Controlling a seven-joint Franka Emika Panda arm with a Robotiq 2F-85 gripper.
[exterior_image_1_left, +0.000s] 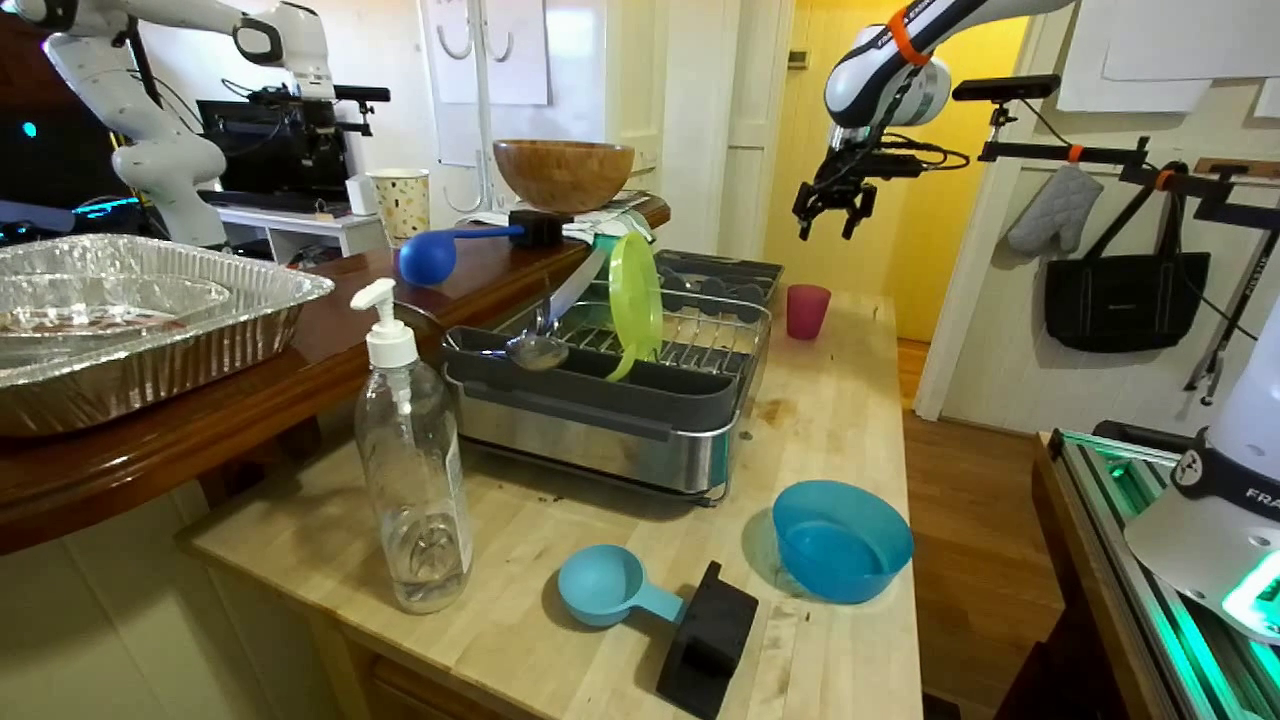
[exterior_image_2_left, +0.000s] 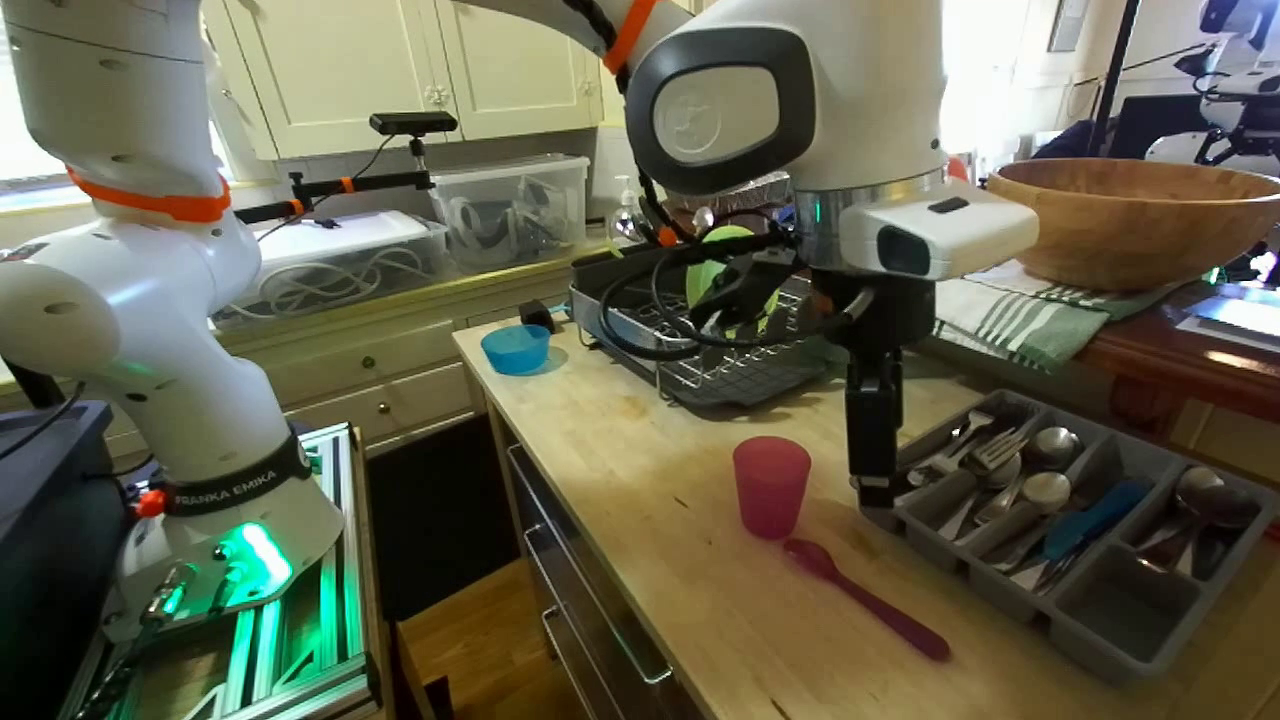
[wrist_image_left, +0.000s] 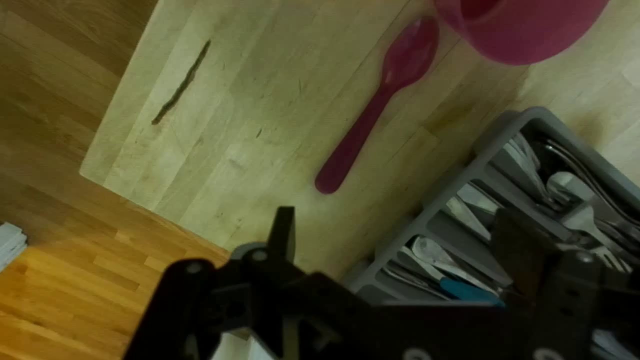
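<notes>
A dark pink spoon (wrist_image_left: 367, 117) lies flat on the wooden counter, its bowl close to a pink cup (wrist_image_left: 528, 30). In the second exterior view the cup (exterior_image_2_left: 771, 486) stands upright just behind the spoon (exterior_image_2_left: 870, 600). My gripper (exterior_image_1_left: 830, 228) hangs over the far part of the counter, pointing down, open and empty. From the wrist, its dark fingers (wrist_image_left: 282, 235) are spread well apart. A grey cutlery tray (exterior_image_2_left: 1080, 600) with metal utensils and a blue handle lies to the right of the spoon in that exterior view.
A dish rack (exterior_image_1_left: 600, 396) with a green plate (exterior_image_1_left: 636, 306) occupies the counter's middle. Nearer the first exterior camera are a blue bowl (exterior_image_1_left: 842, 542), a light blue scoop (exterior_image_1_left: 603, 584) and a soap bottle (exterior_image_1_left: 414, 480). A wooden bowl (exterior_image_2_left: 1140, 222) sits on the raised ledge.
</notes>
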